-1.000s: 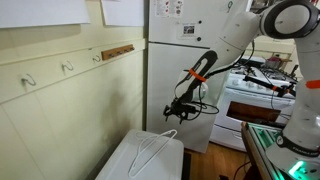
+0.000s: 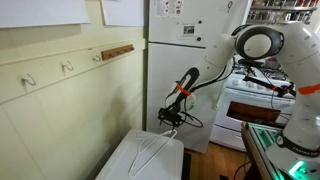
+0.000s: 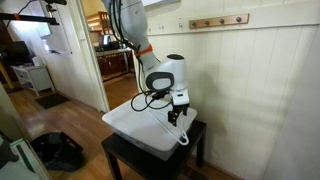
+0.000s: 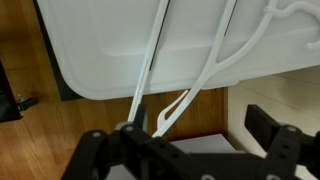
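A white clothes hanger (image 2: 152, 152) lies on the white lid of a bin (image 2: 118, 163). In the wrist view the hanger (image 4: 209, 66) stretches across the lid, and one end reaches past its edge over the wood floor. My gripper (image 2: 171, 119) is above the far end of the lid, pointing down. Its dark fingers (image 4: 264, 124) stand wide apart in the wrist view, with part of the hanger seen below between them. Nothing is gripped. From the other side, my gripper (image 3: 178, 114) appears over the hanger's end; the exact height gap cannot be told.
The bin rests on a black table (image 3: 140, 160) close to the pale wall. A wooden rail with hooks (image 2: 117, 52) and several separate hooks are on that wall. A white fridge (image 2: 177, 70) and a stove (image 2: 240, 105) stand behind.
My gripper has come down somewhat and shifted slightly left toward the lid's far end in exterior view 1. The hanger and the bin have not moved.
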